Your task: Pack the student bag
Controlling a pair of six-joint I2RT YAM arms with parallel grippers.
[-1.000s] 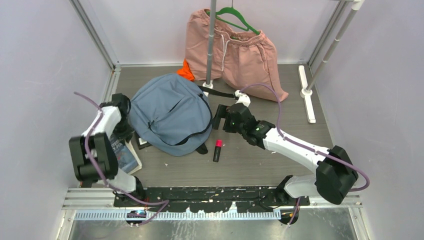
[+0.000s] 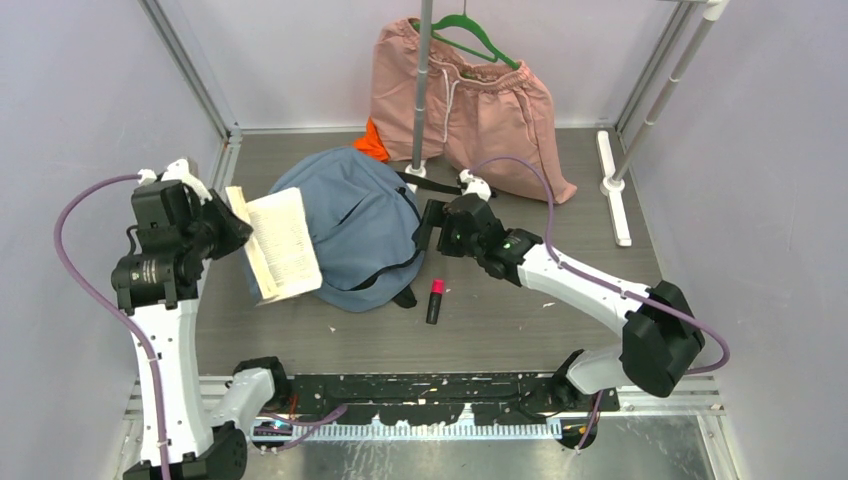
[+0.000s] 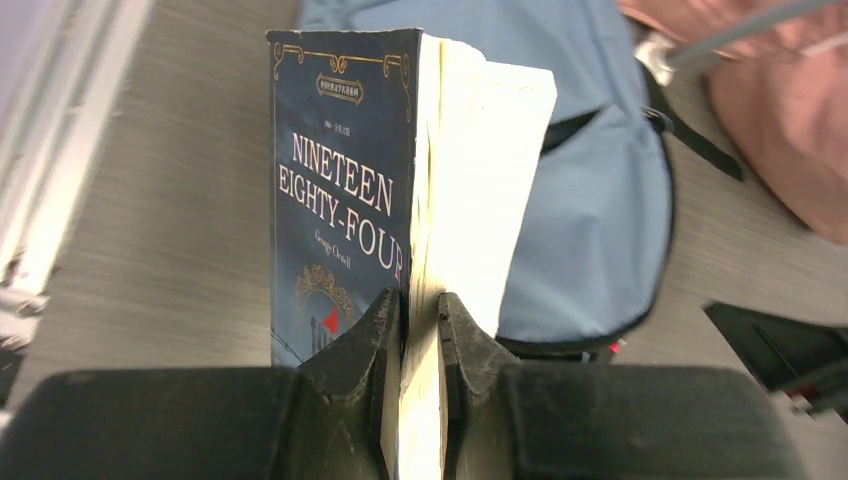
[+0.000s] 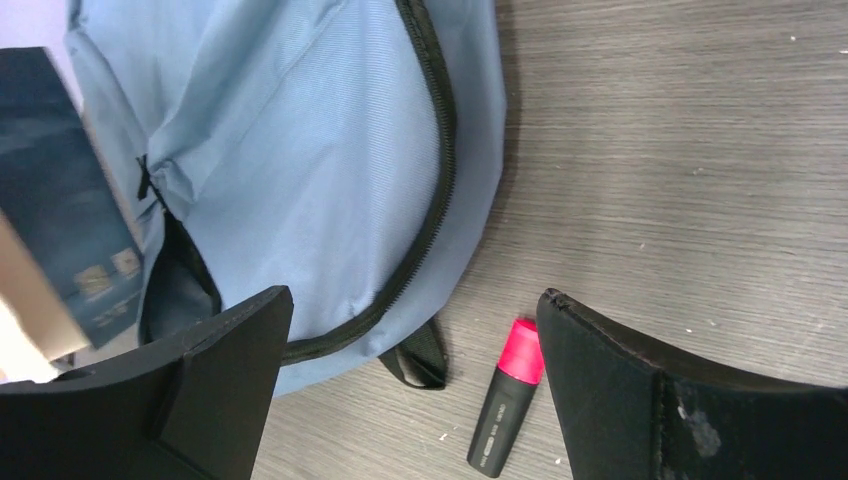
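Note:
The blue-grey backpack [image 2: 365,245] lies flat in the middle of the floor. A book with a dark "Nineteen Eighty-Four" cover [image 3: 340,175] is raised over its left side, pinched between the fingertips of my left gripper, its pages [image 2: 285,245] facing up in the top view. My right gripper is open above the backpack's right edge, nothing between its fingers. A black pen-like item with a red cap [image 4: 505,408] lies on the floor just beside the backpack, below that gripper.
Pink fabric [image 2: 515,135] hangs from a green hanger [image 2: 480,35] at the back, with orange cloth [image 2: 370,140] by it. A grey pole [image 2: 420,100] stands behind the backpack. The floor [image 2: 580,270] is clear on the right.
My left gripper has lifted the book from the floor at the lower left, moving it up and toward the backpack. The right arm has barely moved.

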